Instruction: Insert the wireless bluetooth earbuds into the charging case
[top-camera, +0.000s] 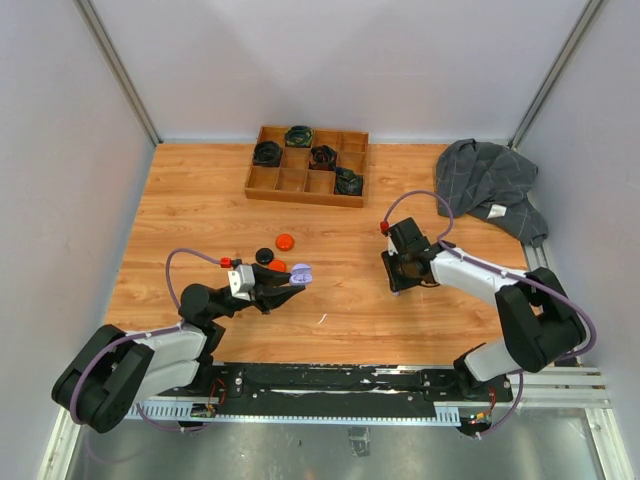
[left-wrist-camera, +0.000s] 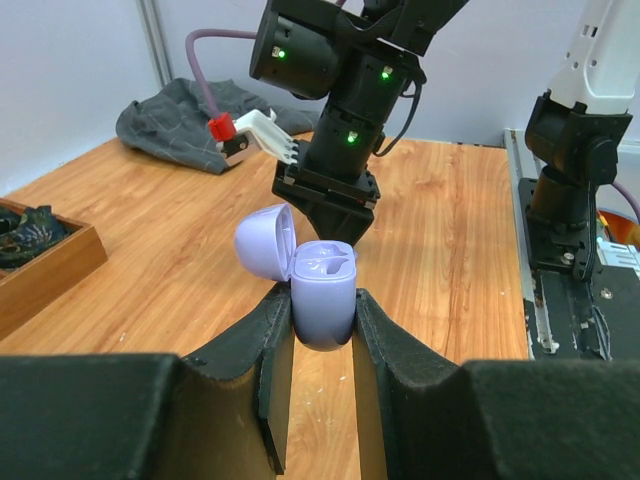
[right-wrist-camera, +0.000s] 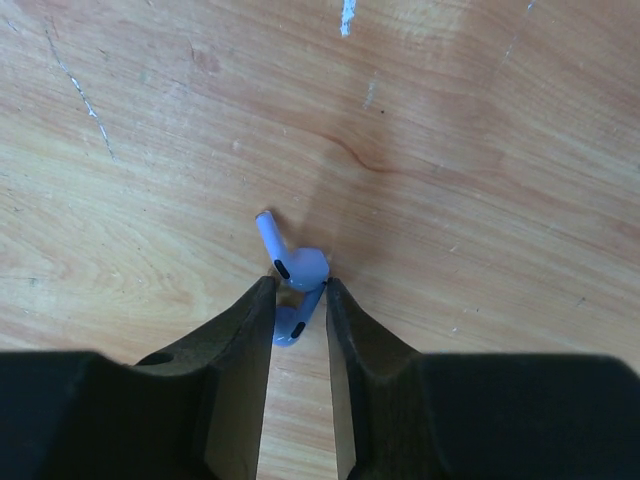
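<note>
My left gripper is shut on the lilac charging case, held upright with its lid flipped open; in the top view it hangs left of the middle of the table. My right gripper points down over two lilac earbuds lying together on the wood, the upper earbud and the lower earbud. Its fingertips are part open, close around the earbuds; whether they touch them I cannot tell.
A wooden compartment box with dark objects stands at the back. A grey cloth lies back right. Red and black discs sit near my left gripper. The middle of the table is mostly bare.
</note>
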